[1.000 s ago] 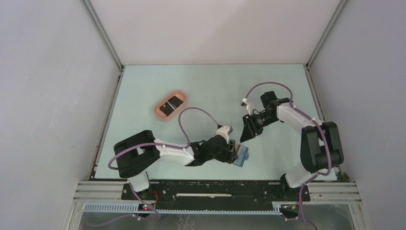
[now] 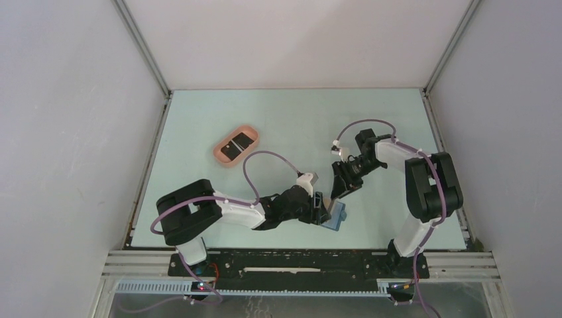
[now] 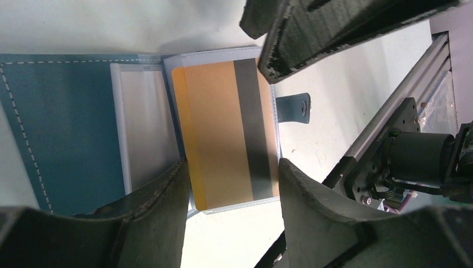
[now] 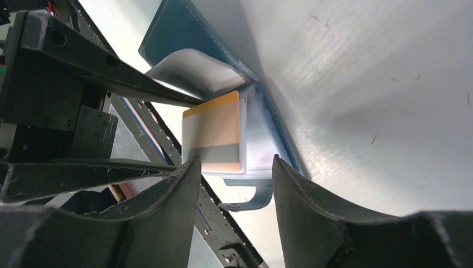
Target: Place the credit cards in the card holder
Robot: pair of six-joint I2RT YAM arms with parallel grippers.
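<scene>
An orange card (image 3: 215, 134) with a dark stripe lies against a clear pocket of the blue card holder (image 3: 70, 128). My left gripper is shut on its opposite edges; its two fingers also show around the card (image 4: 215, 139) in the right wrist view. How far the card sits inside the pocket cannot be told. My right gripper has its fingertips apart at the holder's far side, with the strap (image 4: 256, 198) showing between them. Whether they grip the holder is unclear. From above, both grippers crowd the holder (image 2: 337, 216), partly covering it.
A pink tray (image 2: 218, 158) with dark flat items (image 2: 242, 140) stands at the back left. The middle and back of the table (image 2: 298, 119) are otherwise clear. The black front rail (image 2: 219, 265) runs close to the holder.
The right arm has swung left and slightly forward, bringing its gripper down to the holder and nearer the left one. My left gripper has shifted only slightly, staying at the card.
</scene>
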